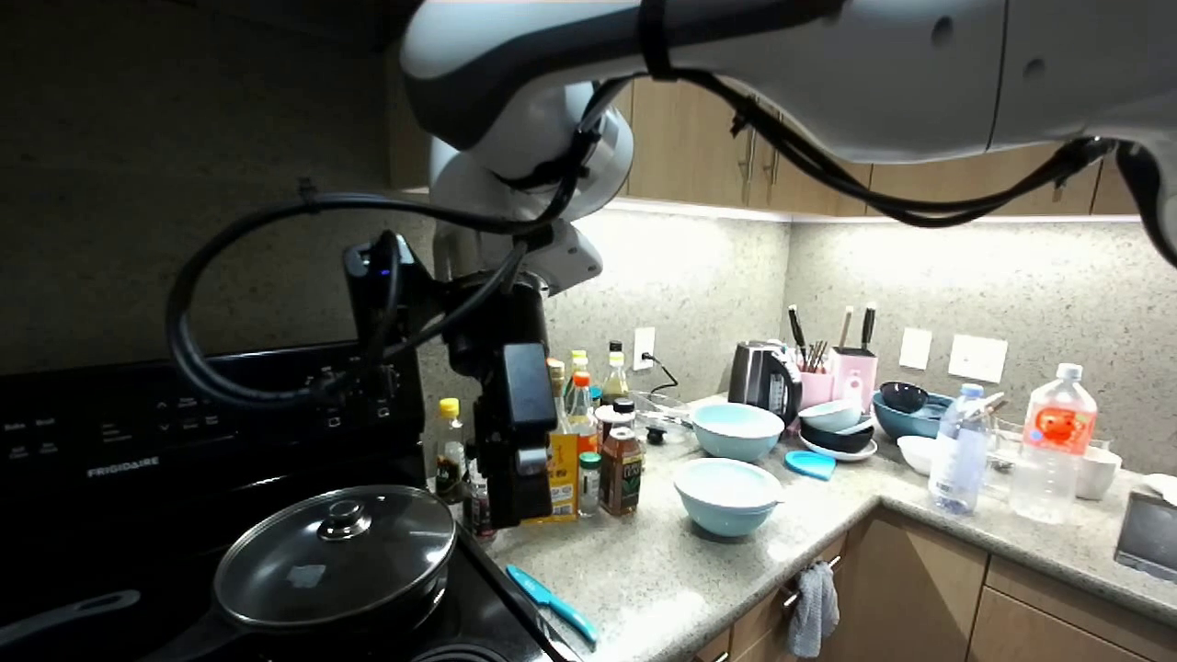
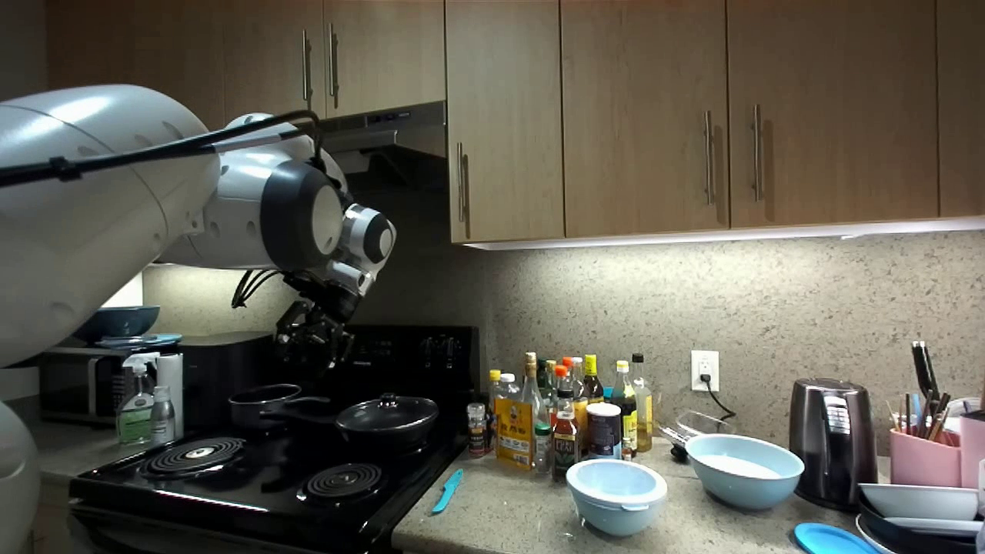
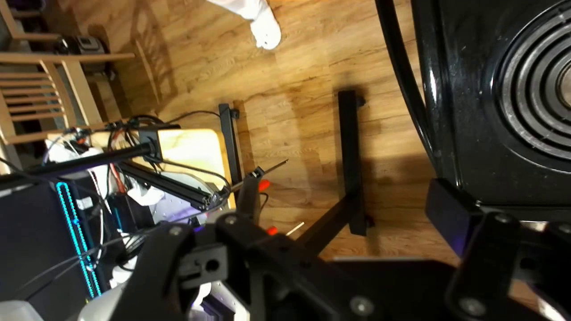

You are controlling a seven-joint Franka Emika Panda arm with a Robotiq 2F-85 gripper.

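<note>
My gripper stands open, its two fingers wide apart in the wrist view with only floor and a black stand visible between them. In exterior view 2 the gripper hangs in the air over the stove, clear of the cookware. Exterior view 1 shows it nearly edge-on, in front of the bottles. A lidded black pan rests on the stove. To its right, a turquoise knife lies on the counter. Two light blue bowls, a nearer one and a farther one, sit beyond.
Several bottles crowd around a yellow packet by the wall. An open pot stands behind the front burners. A kettle and a pink utensil holder are farther right. Bare counter lies around the knife.
</note>
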